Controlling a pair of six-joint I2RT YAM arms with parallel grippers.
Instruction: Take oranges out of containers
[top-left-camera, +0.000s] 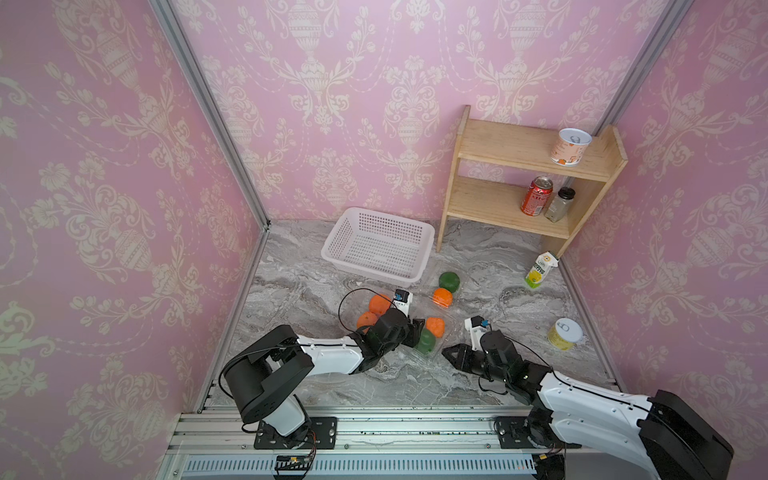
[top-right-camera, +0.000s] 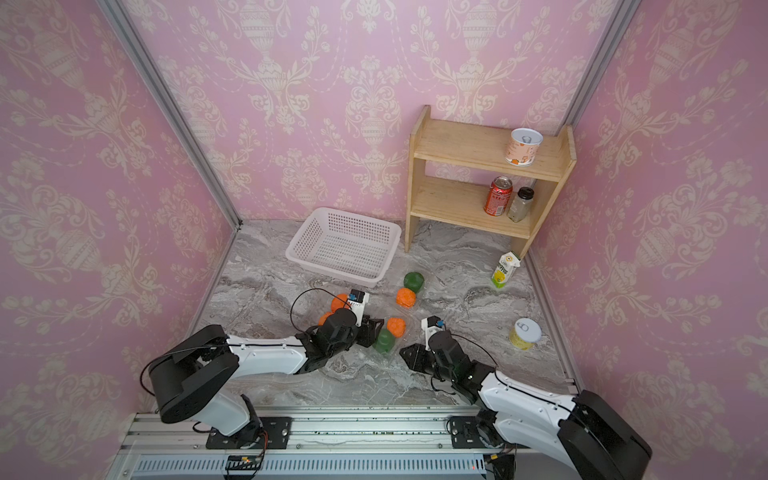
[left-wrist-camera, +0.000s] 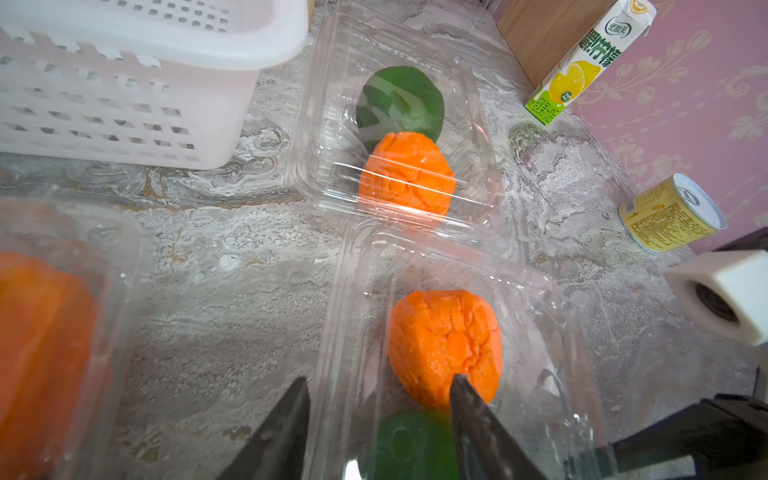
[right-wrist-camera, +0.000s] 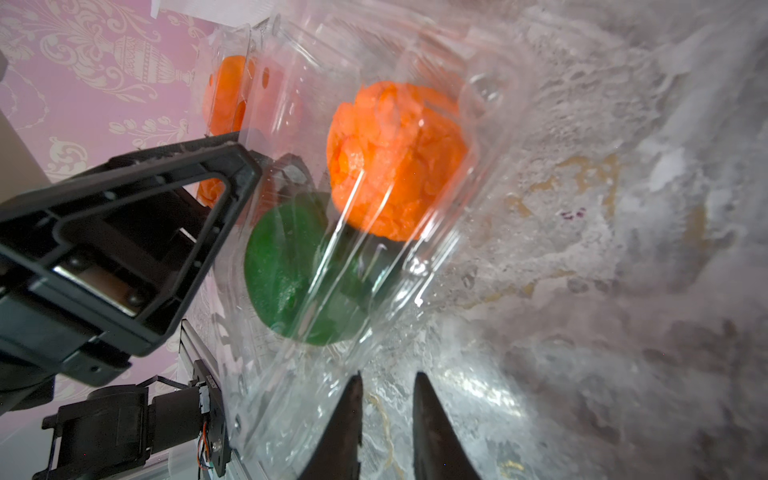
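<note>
My left gripper is open over the near clear container (left-wrist-camera: 576, 368), which holds an orange (left-wrist-camera: 444, 340) and a green fruit (left-wrist-camera: 412, 444) beside its fingers. My right gripper is at that container's right side; whether it grips the wall is unclear. Another clear container (left-wrist-camera: 480, 112) behind holds an orange (left-wrist-camera: 406, 180) and a green fruit (left-wrist-camera: 400, 100). More oranges (top-left-camera: 380, 305) sit in a container at left, partly hidden by my left arm.
A white basket (top-left-camera: 376, 240) stands at the back. A wooden shelf (top-left-camera: 496, 200) with cans and a jar is at back right; a carton (top-left-camera: 541, 270) and yellow can (top-left-camera: 565, 334) stand on the right.
</note>
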